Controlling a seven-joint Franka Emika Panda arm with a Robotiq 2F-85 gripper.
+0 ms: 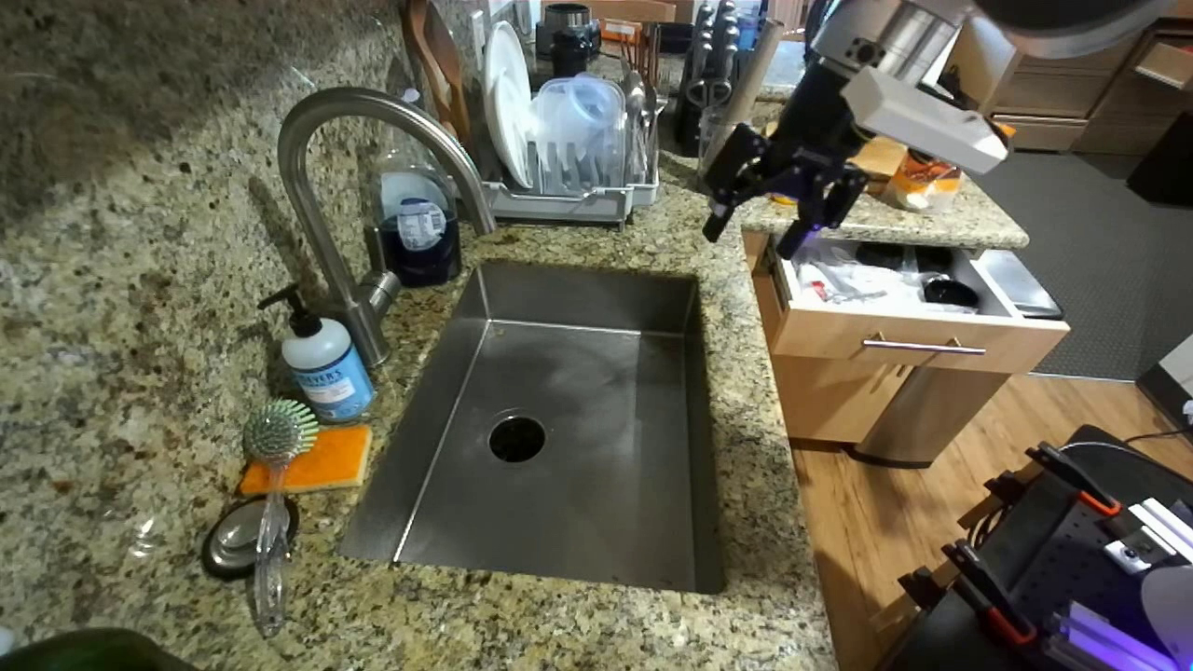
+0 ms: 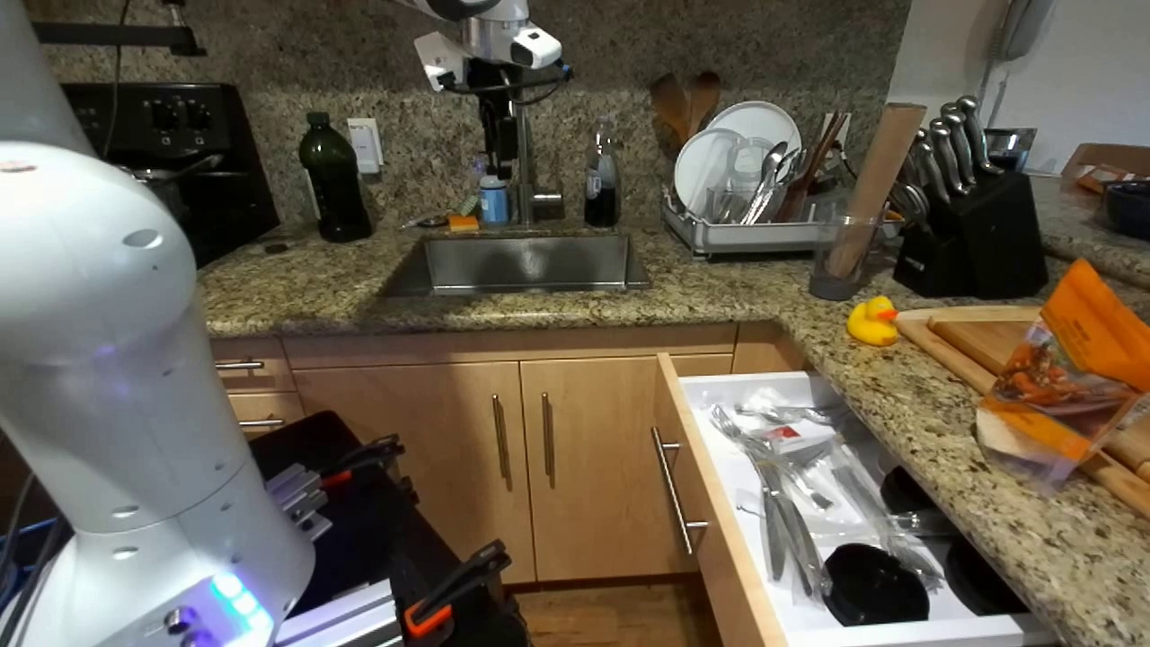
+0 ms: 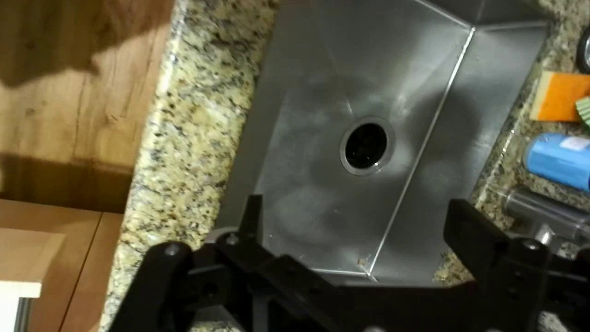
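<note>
My gripper (image 1: 751, 231) hangs over the counter beyond the sink's far right corner in exterior view 1, its fingers spread wide. Looking down in the wrist view, the open gripper has nothing between its fingers, and the empty steel sink (image 3: 309, 182) with its round drain (image 3: 365, 145) lies below. Exterior view 2 catches the gripper (image 2: 501, 167) from the side, in front of the faucet. A yellow rubber duck (image 2: 873, 322) sits on the right counter; the arm mostly hides it in exterior view 1. An open drawer (image 2: 744, 561) holds cutlery, plastic bags and black bowls.
The curved faucet (image 1: 326, 112) rises left of the sink, near a soap bottle (image 1: 327, 363), an orange sponge (image 1: 335, 458) and a brush (image 1: 274, 537). A dish rack (image 1: 559, 207) stands behind. Cutting boards, an orange bag (image 2: 1089, 334) and a knife block (image 2: 976, 237) occupy the right counter.
</note>
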